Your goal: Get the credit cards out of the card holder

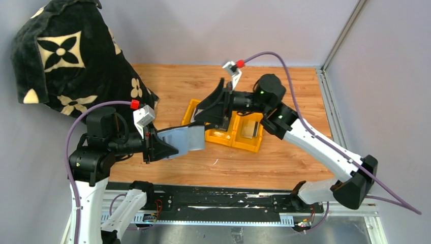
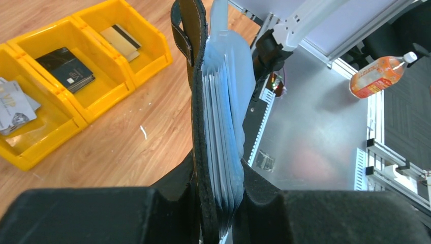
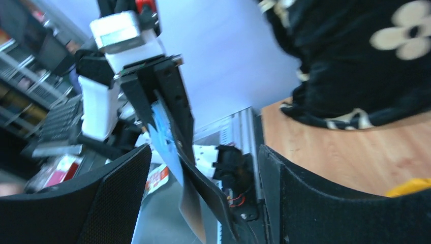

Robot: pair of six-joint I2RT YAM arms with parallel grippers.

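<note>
The card holder has a dark leather cover and a fan of bluish clear sleeves. My left gripper is shut on one end of it, holding it up above the table; its sleeves spread toward the right. In the left wrist view the sleeves look thin, and I cannot tell whether cards are inside. My right gripper is open and empty, just beyond the holder's free end. In the right wrist view the holder shows between the open fingers but farther off. Black cards lie in the middle compartment of the yellow bin.
Pale cards lie in one outer compartment and beige and black cards in the other. A dark patterned cushion leans at the back left. The table's front and right side are free.
</note>
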